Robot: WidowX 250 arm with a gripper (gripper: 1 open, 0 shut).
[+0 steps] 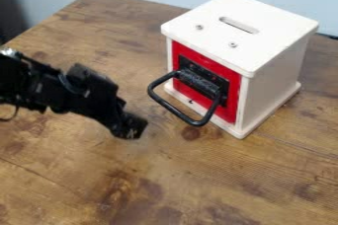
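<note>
A white box [271, 76] with a slot and small fittings on its top stands on the wooden table, its front face a red panel [231, 101] carrying a black block [204, 79]. A black U-shaped handle [169, 107] sticks out from that face toward the left. My black gripper [129, 127] comes in from the left edge and points down just left of the handle, apart from it. Whether its fingers are open or shut cannot be made out.
The wooden table [199, 180] is bare around the box and in the foreground. A pale wall is behind the table's back edge.
</note>
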